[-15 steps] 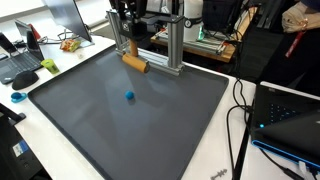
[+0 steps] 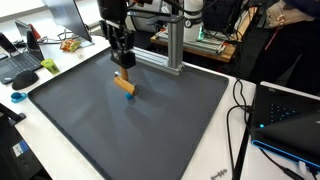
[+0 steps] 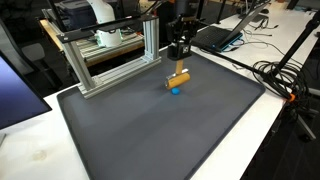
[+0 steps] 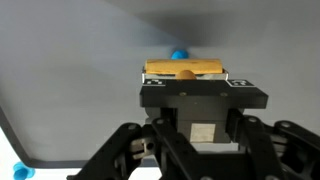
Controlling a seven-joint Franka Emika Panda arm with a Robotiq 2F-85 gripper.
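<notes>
My gripper [image 2: 122, 65] is shut on the handle of a small orange-brown wooden mallet [image 2: 126, 86], whose head hangs below the fingers. A small round blue thing [image 2: 130, 96] lies on the dark grey board, right beside the head's lower edge in the first exterior view. The second exterior view shows the mallet's head [image 3: 178, 80] just above the blue thing [image 3: 175, 91]; whether they touch I cannot tell. From the wrist, the head [image 4: 160, 67] spans the front of my fingers, with the blue thing [image 4: 180, 54] partly hidden behind it.
The grey board [image 3: 140, 130] is otherwise clear, with wide free room in front. A metal profile frame [image 3: 112, 74] stands along its back edge. Another blue piece [image 2: 18, 97] sits beyond the board's left edge, near a laptop [image 2: 30, 45]. Cables [image 2: 240, 105] run along the right side.
The gripper has carried the mallet down and forward, slightly left, from near the frame to the blue thing. The blue thing shows no clear shift.
</notes>
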